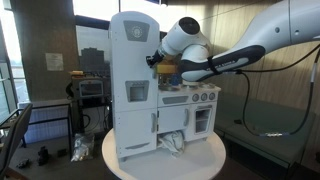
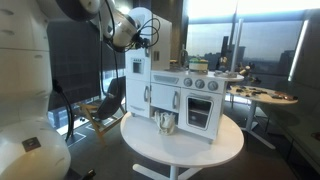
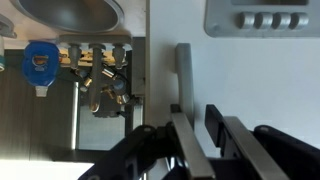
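Note:
A white toy kitchen (image 1: 133,122) stands on a round white table, its tall fridge (image 1: 126,55) on the left in exterior view 1. In the wrist view, a long grey handle (image 3: 184,75) runs along the edge of the fridge's upper door. My gripper is at that handle's upper end, its fingers part open. One finger (image 3: 190,150) overlaps the handle's line in the view, so contact cannot be made out. From the side, the gripper (image 2: 141,42) is seen up against the fridge's upper door edge.
The round table (image 1: 208,161) has bare room in front of the kitchen. A whitish item (image 2: 165,122) sits before the lower cabinets. In the wrist view, a blue object (image 3: 40,63) lies beside the stove area. Behind stands another table (image 2: 262,96) with objects.

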